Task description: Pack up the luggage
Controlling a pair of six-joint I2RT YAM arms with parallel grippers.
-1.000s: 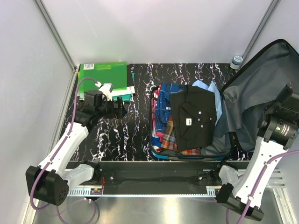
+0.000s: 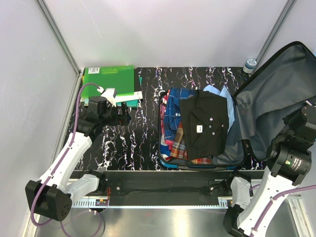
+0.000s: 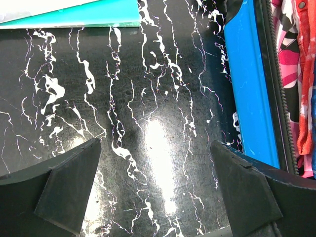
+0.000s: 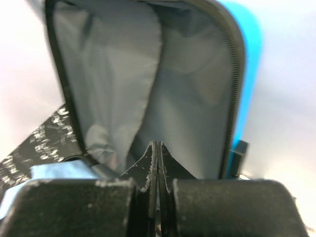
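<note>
On the table lies the suitcase, its packed half holding folded clothes with a black shirt on top. The suitcase lid leans open at the right, grey-lined with a zipped edge. My right gripper is shut, nothing between its fingers, in front of the lid's lining; the zipped edge passes to the right of the fingers. In the top view its fingertips are hard to make out against the lid. My left gripper stands open and empty over the bare table, left of the suitcase's blue side.
Green folders and papers lie at the back left. A small white-lidded jar stands behind the suitcase near the wall. Between the left arm and the suitcase, the marbled tabletop is clear.
The right arm has moved left. The left arm shifted slightly left.
</note>
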